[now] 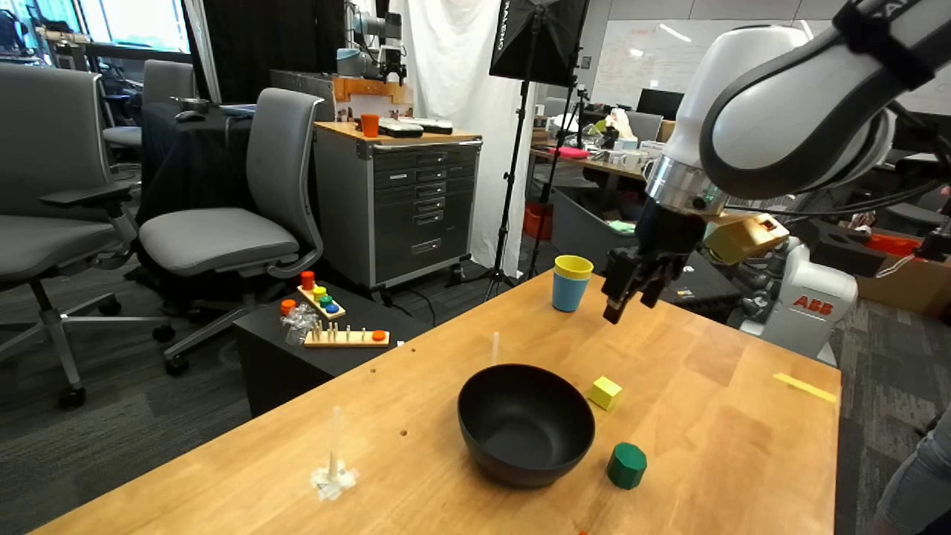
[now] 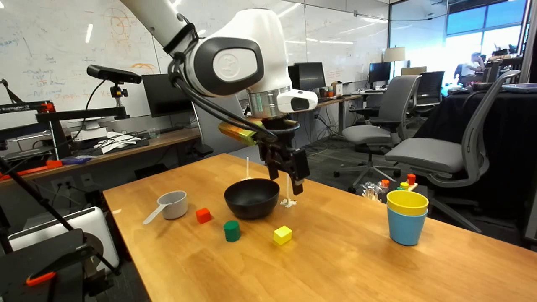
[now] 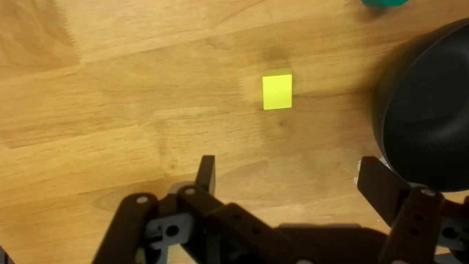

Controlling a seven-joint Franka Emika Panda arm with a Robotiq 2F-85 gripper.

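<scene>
My gripper is open above the table, its fingers well apart and nothing between them. On the bare wood ahead of the fingertips in the wrist view lies a yellow block (image 3: 277, 91). To its right stands an empty black bowl (image 3: 431, 110), partly cut off by the frame; the right finger (image 3: 382, 189) overlaps its near edge in that view. A green block (image 2: 232, 231) sits on the table close to the bowl. To the left of the bowl in exterior view 2 is a red block (image 2: 203, 215).
A grey measuring cup (image 2: 174, 204) with a handle stands near the red block. Stacked yellow and blue cups (image 1: 570, 284) are at the table's far edge. Thin upright sticks (image 1: 334, 450) rise near the bowl. Much of the table (image 2: 322, 266) is clear.
</scene>
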